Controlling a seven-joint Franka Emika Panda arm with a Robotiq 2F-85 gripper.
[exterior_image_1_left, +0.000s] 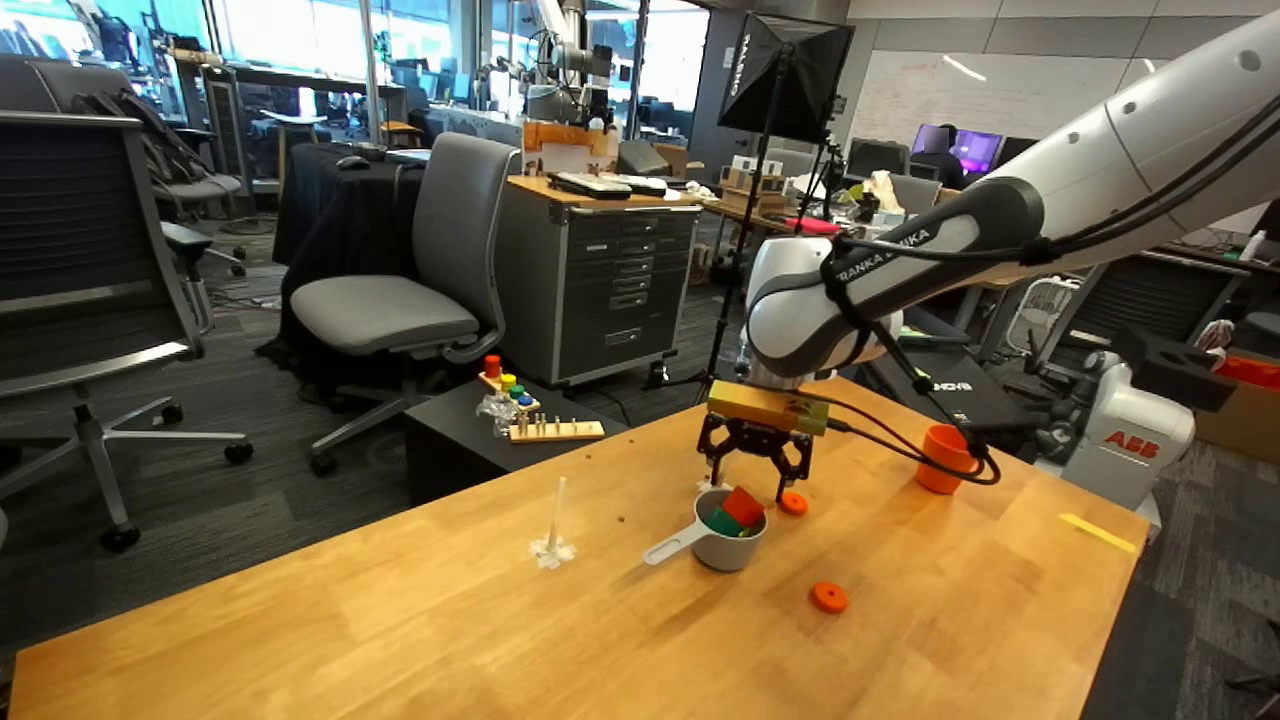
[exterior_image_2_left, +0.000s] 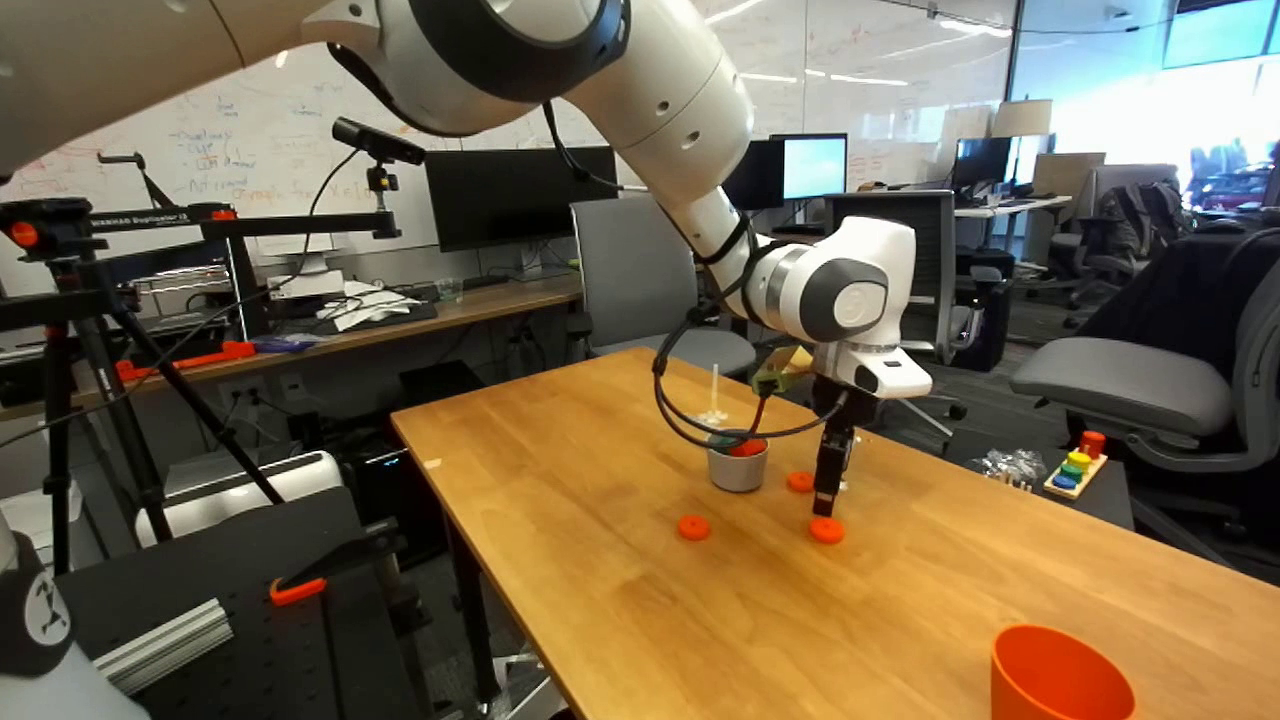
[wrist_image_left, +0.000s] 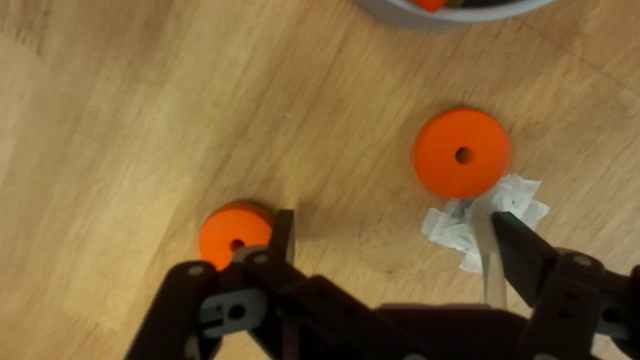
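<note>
My gripper is open over the table, nothing between its fingers. In the wrist view, one orange disc (wrist_image_left: 231, 234) lies against the outer side of the left finger (wrist_image_left: 282, 237), partly covered by it. Another orange disc (wrist_image_left: 462, 153) lies flat beside white tape (wrist_image_left: 453, 231) at a pale peg's foot; the peg (wrist_image_left: 494, 282) stands by the right finger. In exterior view 2 a third orange disc (exterior_image_2_left: 693, 527) lies apart, nearer that table edge. A grey pot with a handle (exterior_image_1_left: 726, 548) holds a red block (exterior_image_1_left: 743, 505) and green pieces, just in front of the gripper.
A second pale peg (exterior_image_1_left: 557, 516) stands upright in tape left of the pot. An orange cup (exterior_image_1_left: 945, 460) is on the table's far right side. Bare wood lies in the table's left and front parts.
</note>
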